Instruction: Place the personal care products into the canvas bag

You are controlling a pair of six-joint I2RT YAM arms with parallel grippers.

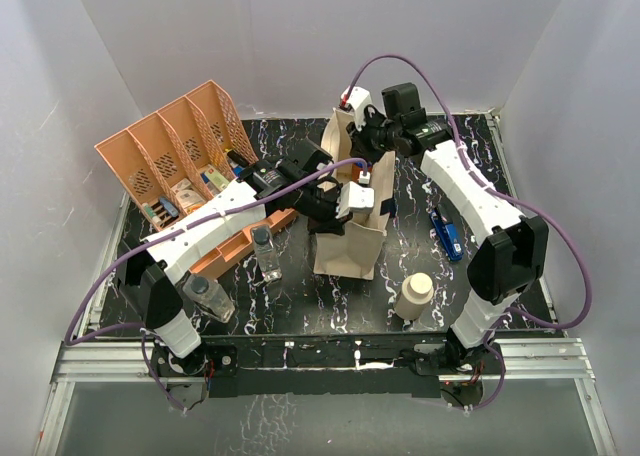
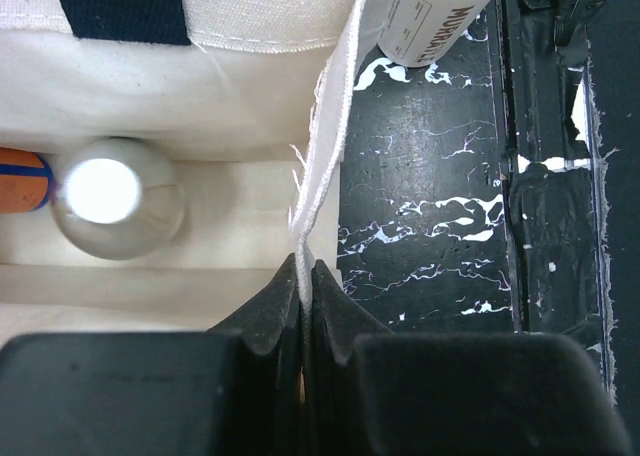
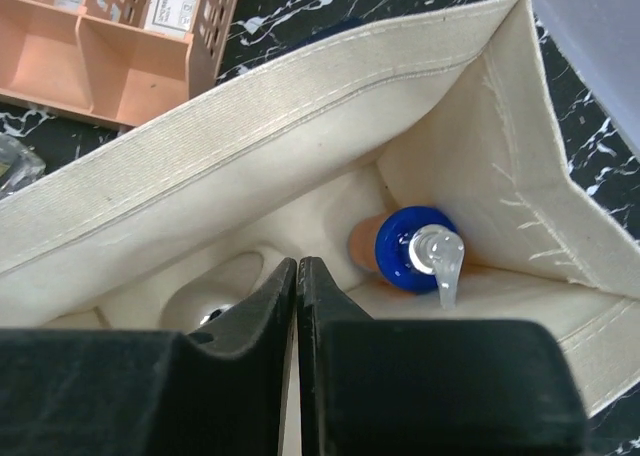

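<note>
The canvas bag stands open in the centre. My left gripper is shut on the bag's edge at its near end, the fabric rising between the fingertips. Inside the bag are a blue-collared pump bottle and a clear bottle, in the right wrist view partly hidden by my right gripper. That gripper is over the bag's far part, its fingertips together; what lies between them is hard to see, though a pale strip shows below.
An orange organizer with products stands at left. Two clear bottles are on the near left, a white bottle at near right and a blue item at right on the marble table.
</note>
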